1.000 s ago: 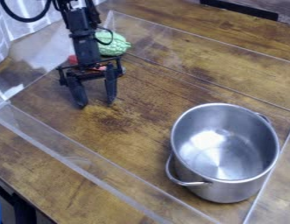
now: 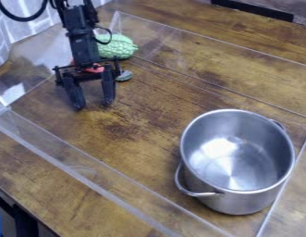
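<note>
My black gripper (image 2: 91, 93) hangs over the wooden table at the upper left, its two fingers pointing down and spread apart, with nothing seen between them. Behind it lie a pale green cabbage-like object (image 2: 118, 46) and a red object, partly hidden by the gripper, with a small grey item beside it. A large steel pot (image 2: 236, 162) stands at the lower right, empty, with handles on its sides.
Clear plastic walls edge the work area on the left and along the front. The middle of the wooden table (image 2: 180, 83) is bare, as is the area at the back right.
My gripper has shifted slightly to the left over the last second. The pot and the other objects look unchanged.
</note>
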